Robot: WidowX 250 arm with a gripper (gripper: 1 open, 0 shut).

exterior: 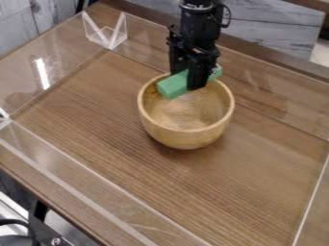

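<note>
My black gripper (195, 63) hangs from the top centre, shut on a green object (174, 85), which it holds tilted over the upper left part of a round tan bowl (193, 127). A smaller green piece shows just right of the fingers, behind them; I cannot tell whether it is part of the same object. The bowl stands on a wooden table (129, 183), and its inside looks otherwise empty.
A clear plastic V-shaped piece (106, 31) stands at the back left. A marbled backboard runs along the rear. Black cables lie beyond the table's lower left edge. The table's front and sides are clear.
</note>
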